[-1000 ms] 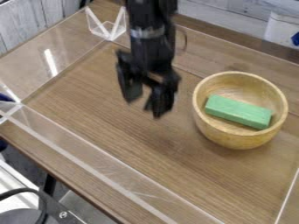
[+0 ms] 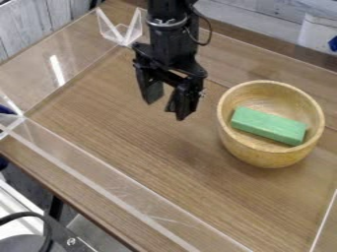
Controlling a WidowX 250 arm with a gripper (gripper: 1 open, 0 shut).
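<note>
My black arm reaches down from the top centre, its gripper (image 2: 168, 91) hanging open over the wooden table, left of a round wooden bowl (image 2: 239, 148). A green rectangular block (image 2: 269, 126) lies in the bowl. The table beneath the gripper is empty.
The wooden table (image 2: 132, 172) is largely clear at the middle and front. A clear plastic object (image 2: 118, 30) stands at the back left. A black cable and some objects lie at the lower left edge.
The arm and gripper have shifted slightly and sit a little higher in view than before. The bowl and green block look unchanged.
</note>
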